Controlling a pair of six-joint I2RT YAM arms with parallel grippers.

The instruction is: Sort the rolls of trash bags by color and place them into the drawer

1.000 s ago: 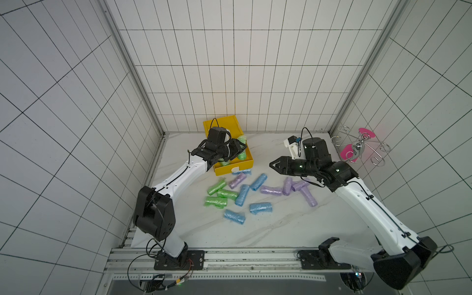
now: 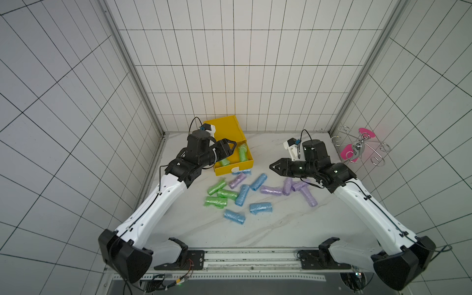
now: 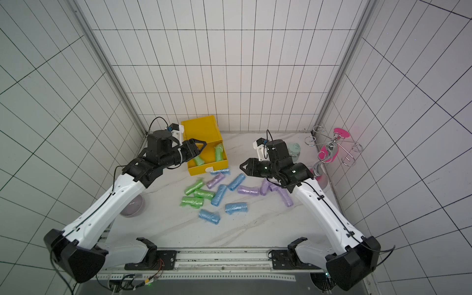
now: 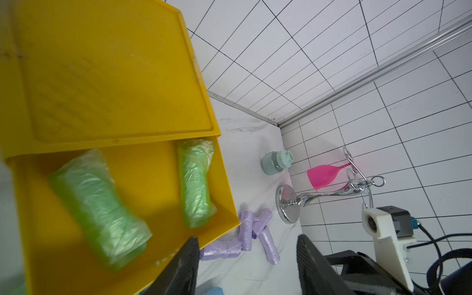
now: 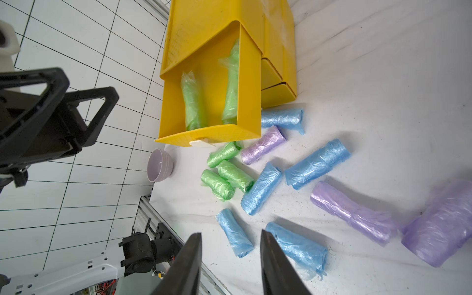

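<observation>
Two green rolls, one on the left (image 4: 103,211) and one on the right (image 4: 195,184), lie inside the pulled-out top drawer (image 2: 234,168) of the yellow drawer box (image 5: 277,59). My left gripper is open and empty, up and left of the drawer. Over the middle right of the table, my right gripper is partly open with nothing between its fingers. On the table, several green rolls (image 2: 216,202), blue rolls (image 2: 260,208) and purple rolls (image 2: 271,190) lie loose. One blue roll (image 5: 282,119) rests against the box's front.
A pink-handled utensil stand (image 2: 361,140) is at the right wall, with a pale green bottle (image 4: 276,161) nearby. A mauve bowl (image 3: 131,205) sits at the far left. The front strip of the table is clear.
My left arm has pulled back left and up from over the drawer, its elbow swinging outward. My right arm has hardly moved. The loose rolls lie where they were.
</observation>
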